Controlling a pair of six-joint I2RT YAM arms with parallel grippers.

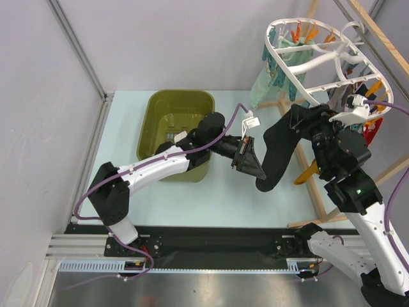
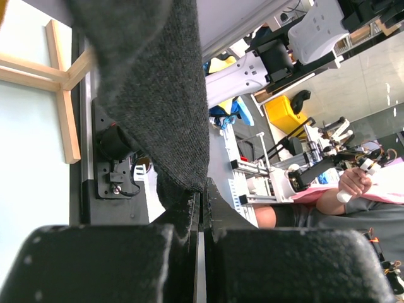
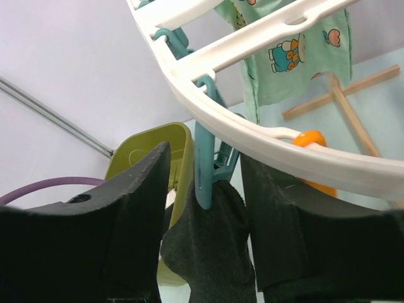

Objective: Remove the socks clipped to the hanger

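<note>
A dark sock (image 1: pixel 276 152) hangs from the white round hanger (image 1: pixel 291 72), held at its top by a teal clip (image 3: pixel 204 165). My right gripper has its fingers apart, one on each side of that clip, with the sock's upper end below and between them. In the left wrist view the sock (image 2: pixel 165 95) narrows down to the tips of my left gripper, which is shut with the cloth's lower edge at its fingertips. From above, the left gripper (image 1: pixel 261 176) meets the sock near its toe.
An olive bin (image 1: pixel 148 115) stands behind the left arm. Light green printed cloth (image 3: pixel 303 60) and other clips hang on the hanger's far side. A wooden stand (image 1: pixel 311 185) rises at the right. Bare pale table lies between bin and stand.
</note>
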